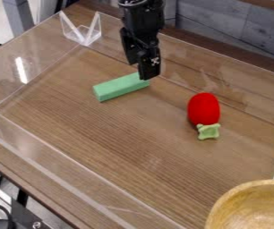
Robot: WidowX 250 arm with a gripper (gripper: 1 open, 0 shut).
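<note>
My black gripper (144, 64) hangs over the back middle of the wooden table, just above and behind a flat green bar (122, 87), with its fingers apart and nothing visible between them. The green bar lies at a slant. To the right, a red rounded object (203, 108) sits with a small pale green piece (209, 132) at its front.
A clear wire or plastic holder (82, 27) stands at the back left. A yellow bowl (250, 206) is at the front right, cut off by the frame. A wall edge runs along the back right. The table's left and front middle (104, 152) are clear.
</note>
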